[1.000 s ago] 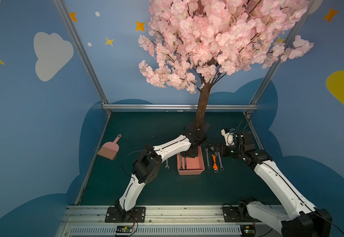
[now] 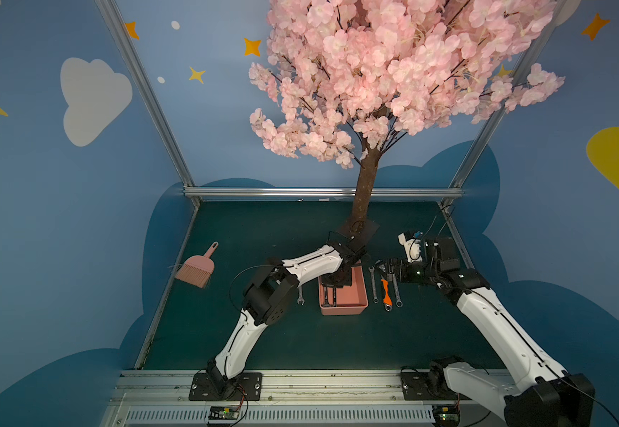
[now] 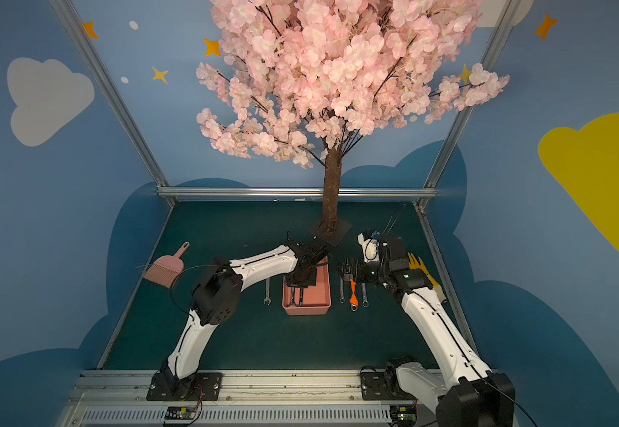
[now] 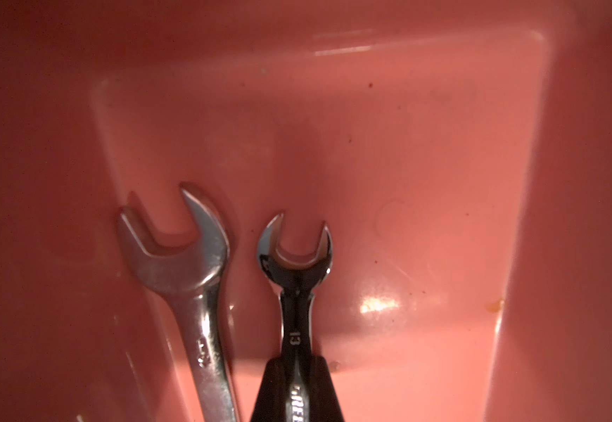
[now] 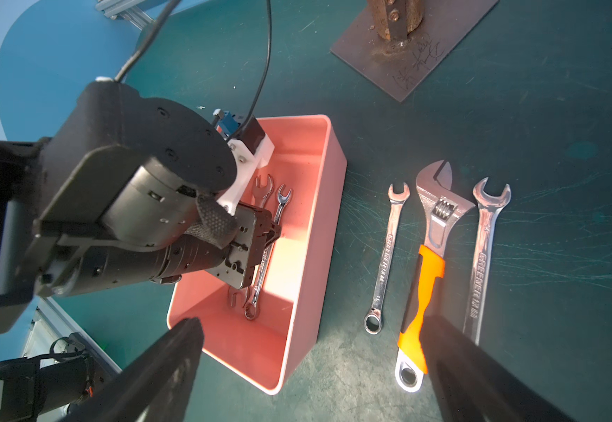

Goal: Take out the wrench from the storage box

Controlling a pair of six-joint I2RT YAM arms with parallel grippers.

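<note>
Inside the pink storage box [image 5: 311, 270], my left gripper is shut on the slim silver wrench [image 4: 296, 277], its dark fingers [image 4: 265, 394] on either side of the handle just below the "13" mark. That wrench is still low in the box, its open end pointing to the far wall. To its left lies a larger silver wrench [image 4: 204, 309], apart from the fingers. My right gripper is open to the right of the box, blurred and wide apart, with no tool held.
On the table right of the box lie a small wrench [image 5: 386, 263], an orange-handled adjustable wrench [image 5: 422, 302] and another wrench [image 5: 482, 263]. Behind stands the tree's base plate [image 5: 418, 52]. A pink hand brush [image 2: 197, 269] lies far left; one more wrench [image 2: 300, 294] is left of the box.
My left gripper has come down into the box. The right arm is practically still.
</note>
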